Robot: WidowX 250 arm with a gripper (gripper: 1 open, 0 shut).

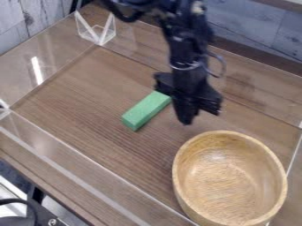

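My gripper (185,108) hangs low over the middle of the wooden table, just right of a green block (145,110) that lies flat. It looks shut, with nothing visible between its fingers, though it is small and dark in this view. A large tan bowl (229,181) stands at the lower right, in front of the gripper.
A clear plastic holder (97,28) stands at the back left. A black cable lies at the lower left corner. The left half of the table (71,124) is otherwise clear, and wall panels line the back.
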